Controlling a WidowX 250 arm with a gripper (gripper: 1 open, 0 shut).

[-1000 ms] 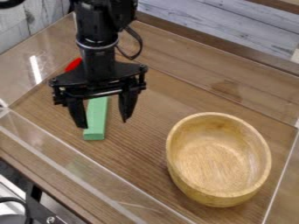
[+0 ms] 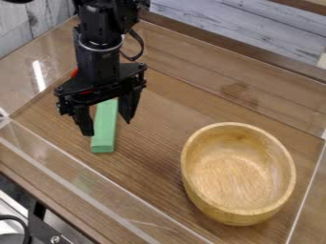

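The black gripper (image 2: 110, 107) hangs over the left half of the wooden table, its two fingers spread apart on either side of a green block (image 2: 105, 138). The block lies lengthwise toward the camera, its far part partly behind the arm. I see nothing held between the fingers. A red object (image 2: 76, 73) is mostly hidden behind the arm.
A large light wooden bowl (image 2: 238, 205) takes up the front right. The back and middle right of the table (image 2: 223, 76) are clear. A black cable curves at the lower left edge.
The arm has turned and risen a little, the gripper shifting slightly up and left around the green block. The block and bowl look unmoved.
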